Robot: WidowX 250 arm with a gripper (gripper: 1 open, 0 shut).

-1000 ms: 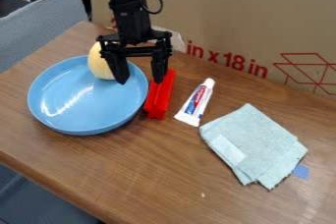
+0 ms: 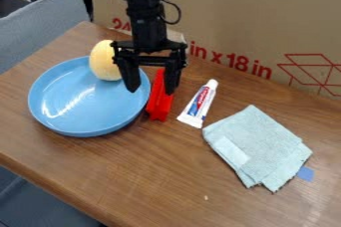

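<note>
My black gripper (image 2: 150,72) is open, its fingers hanging over the right rim of the blue plate (image 2: 74,102) and the red bar-shaped object (image 2: 162,104). A round pale-yellow object (image 2: 104,56) sits on the back part of the plate, partly hidden by the gripper. Just right of the red object lies a white toothpaste tube (image 2: 198,104). A folded light-blue cloth (image 2: 260,146) lies at the right.
A cardboard box (image 2: 266,42) stands along the back of the wooden table (image 2: 160,186). A small blue tape piece (image 2: 305,174) is beside the cloth. The front middle of the table is clear.
My gripper has shifted slightly right and down, toward the red object. The objects on the table look unmoved.
</note>
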